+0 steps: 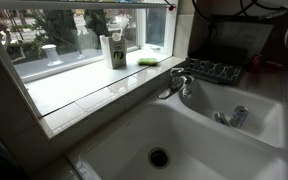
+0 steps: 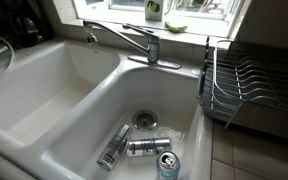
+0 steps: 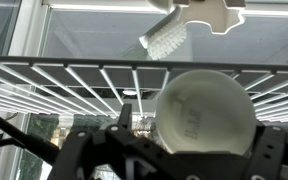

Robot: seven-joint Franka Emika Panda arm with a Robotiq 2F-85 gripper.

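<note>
Seen from the wrist, my gripper is open, its dark fingers spread along the bottom of the view. A pale round cup-like object (image 3: pixel 206 112) with faint lettering sits just ahead, in line with the gap between the fingers. Whether it touches them I cannot tell. It overlaps the white wire shelf (image 3: pixel 84 80). Above the shelf are a white-bristled brush (image 3: pixel 166 38) and a pale item (image 3: pixel 212 12). The gripper cannot be made out in either exterior view.
Silver cans (image 2: pixel 142 147) lie in one basin of the white double sink (image 2: pixel 59 130), and a blue-topped can (image 2: pixel 168 166) stands there. A faucet (image 2: pixel 149 45) rises behind. A dish rack (image 2: pixel 254 85) stands beside it. The sill holds a carton (image 1: pixel 114 50) and a green item (image 1: pixel 147 61).
</note>
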